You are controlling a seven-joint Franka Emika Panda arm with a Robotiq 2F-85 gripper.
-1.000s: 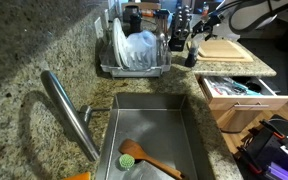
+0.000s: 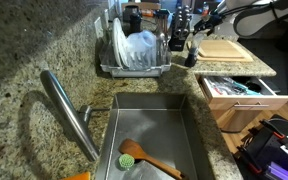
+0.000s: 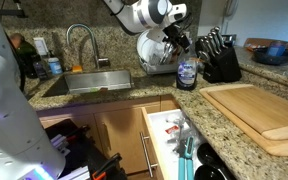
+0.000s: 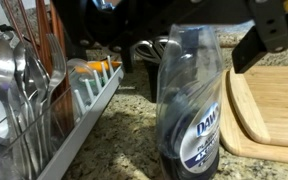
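Observation:
A clear Dawn soap bottle with dark liquid in its lower part (image 4: 196, 125) stands upright on the granite counter, its label facing the wrist camera. In exterior view 2 the same bottle (image 3: 187, 72) is between the dish rack and the knife block. My gripper is open, with one dark finger on either side of the bottle's upper part. Whether either finger touches the bottle cannot be told. From the side, the gripper (image 3: 178, 42) is at the bottle's top, which it partly hides.
Close on the left is the dish rack (image 2: 141, 53) with plates, its cutlery (image 4: 26, 75) near the gripper. A knife block (image 3: 220, 60) and cutting boards (image 3: 254, 108) lie to the other side. Below the counter, a drawer (image 2: 246, 103) is pulled out. The sink (image 2: 154, 120) holds a wooden spoon.

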